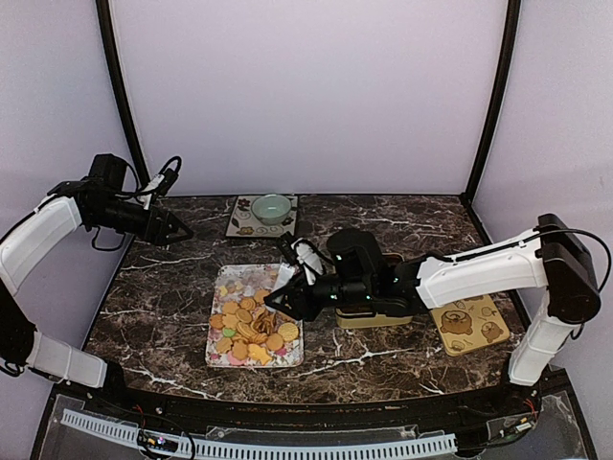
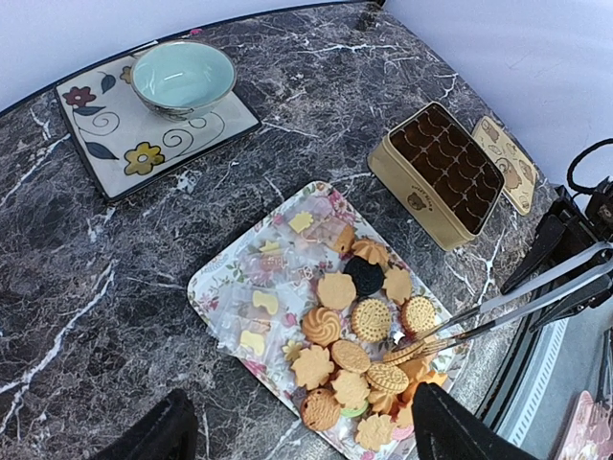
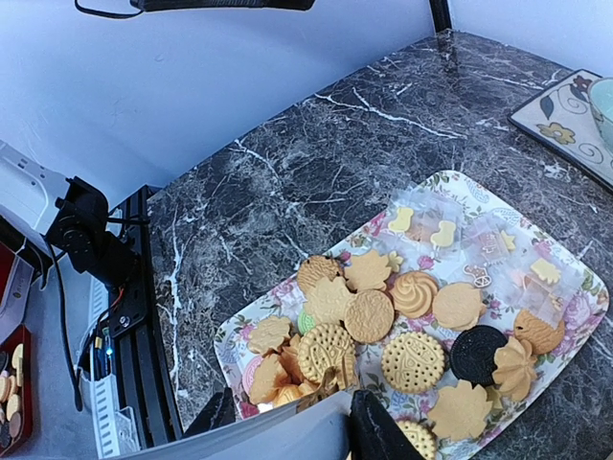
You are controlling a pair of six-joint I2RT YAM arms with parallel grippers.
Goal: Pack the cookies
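Metal tongs (image 2: 508,305) are held in my right gripper (image 1: 290,299), which is shut on them. Their tips reach down among the cookies (image 2: 350,357) at the right side of the floral tray (image 2: 213,278); whether a cookie is pinched between them I cannot tell. Seen in the right wrist view, the tongs' broad silver end (image 3: 278,431) hides part of the pile. Well left of the tray, my left gripper (image 1: 170,230) hangs open and empty. To the tray's right stands a tan box (image 2: 421,199) with a brown compartment insert (image 2: 447,158), partly hidden by the right arm in the top view.
A tan bear-pattern lid (image 1: 469,324) lies right of the box. At the back, a pale green bowl (image 1: 271,208) sits on a flowered board (image 1: 241,228). Clear-wrapped small cookies (image 2: 259,311) occupy the tray's far part. Marble counter is free left of the tray.
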